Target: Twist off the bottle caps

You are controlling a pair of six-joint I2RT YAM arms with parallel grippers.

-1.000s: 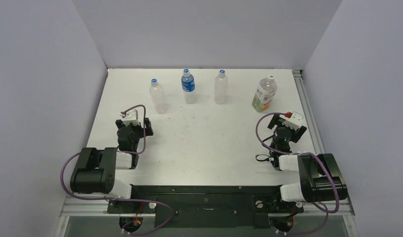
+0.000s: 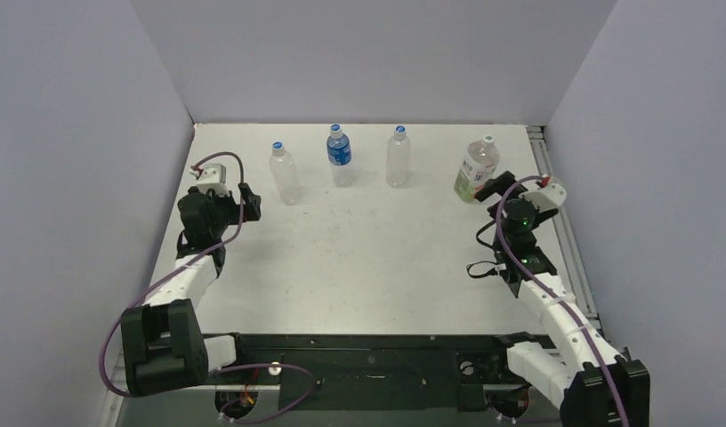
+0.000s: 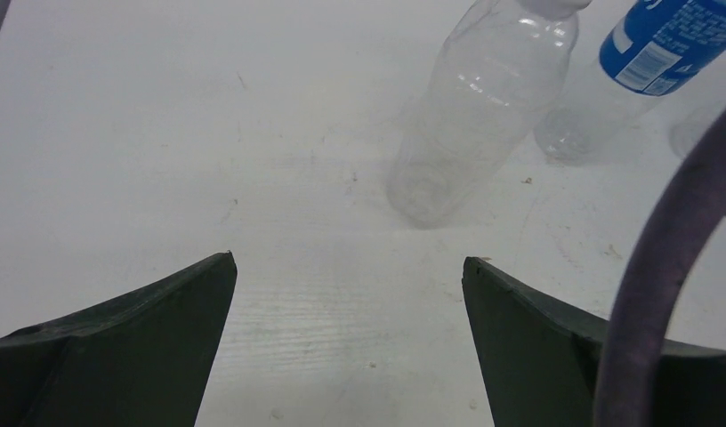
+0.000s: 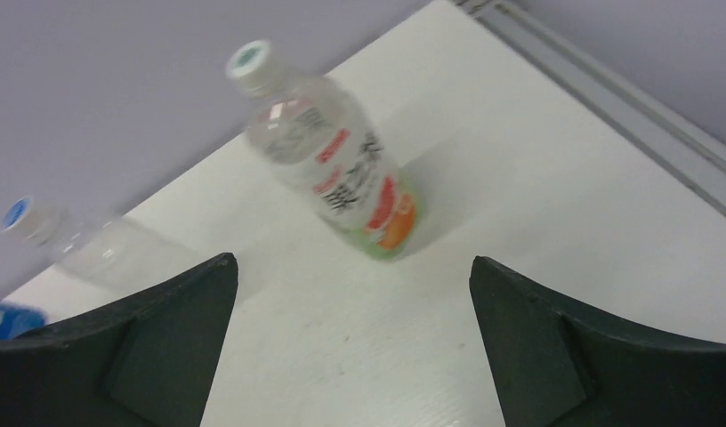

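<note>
Four upright bottles stand along the back of the table: a clear one with a blue cap (image 2: 284, 173), a blue-labelled one (image 2: 339, 156), another clear one (image 2: 398, 160) and a larger one with a white cap (image 2: 475, 169). My left gripper is open and empty, facing the leftmost bottle, whose top is cut off in the left wrist view. My right gripper is open and empty, with the large bottle (image 4: 342, 178) ahead of it in the blurred right wrist view.
The white table (image 2: 359, 258) is clear in its middle and front. Walls close it in at back and sides, with a metal rail (image 2: 564, 240) along the right edge. Purple cables loop over both arms.
Both arms have risen and reached toward the back of the table, the right one nearer the large bottle. The bottles have not moved.
</note>
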